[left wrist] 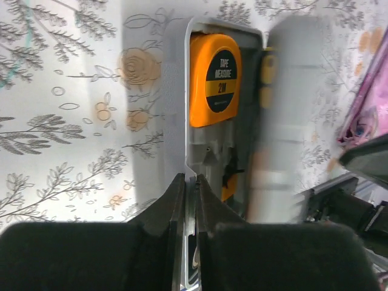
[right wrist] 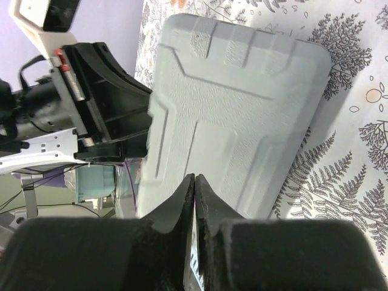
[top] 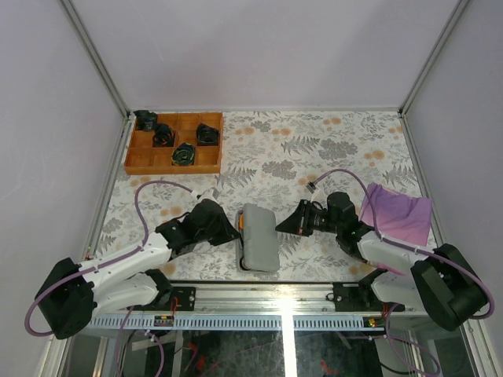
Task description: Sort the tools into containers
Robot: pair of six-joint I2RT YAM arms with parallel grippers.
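Observation:
A grey plastic tool case point(top: 262, 239) lies low in the middle, its lid swung nearly closed over the tray, seen from its outside in the right wrist view point(right wrist: 230, 115). In the left wrist view an orange tape measure point(left wrist: 212, 79) sits inside, beside the blurred lid. My left gripper is shut on the case's tray rim. My right gripper is shut at the case lid's right side; what lies between its fingers is hidden.
A wooden compartment box point(top: 177, 165) with dark bundles stands at the back left. A purple cloth point(top: 405, 216) lies at the right. The back middle of the table is clear.

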